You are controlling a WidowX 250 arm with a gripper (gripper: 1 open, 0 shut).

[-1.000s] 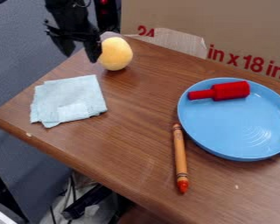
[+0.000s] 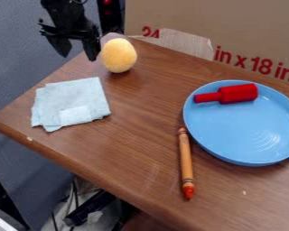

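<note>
My black gripper (image 2: 75, 41) hangs at the upper left, above the table's far left edge, just left of a yellow rounded object (image 2: 119, 56); whether its fingers are open or shut is unclear. A folded pale blue cloth (image 2: 71, 103) lies on the left of the table. A blue plate (image 2: 244, 135) on the right holds a red cylinder with a short handle (image 2: 231, 93). An orange crayon (image 2: 186, 164) lies beside the plate's lower left.
A large cardboard box (image 2: 219, 32) stands along the back. The middle of the wooden table (image 2: 135, 149) is clear. Beyond the table's left edge is a grey area with cables below.
My gripper has shifted slightly left and up, away from the yellow object. The objects on the table look unchanged.
</note>
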